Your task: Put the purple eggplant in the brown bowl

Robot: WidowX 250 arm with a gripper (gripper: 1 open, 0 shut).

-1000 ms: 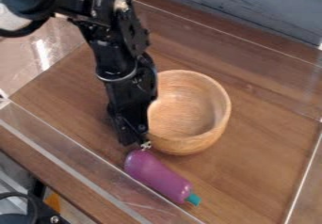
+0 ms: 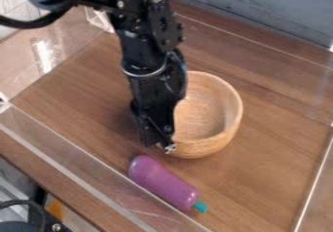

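The purple eggplant (image 2: 162, 181) lies on the table near the front, its teal stem end (image 2: 200, 207) pointing toward the lower right. It is outside the brown bowl (image 2: 224, 112), which stands upright behind it and looks empty where I can see inside. My black gripper (image 2: 156, 138) points down at the bowl's left side and covers that part of the rim. Its fingertips are just above and behind the eggplant's upper end, apart from it. The dark fingers overlap in this view, so their gap is hidden.
A clear low barrier (image 2: 78, 163) runs along the front left of the wooden table. A grey wall (image 2: 267, 17) closes off the back. Bare table lies to the right of the bowl and eggplant.
My gripper has moved right, from the bowl's left edge to over that edge. The bowl has shifted very slightly right. The eggplant has stayed in place.
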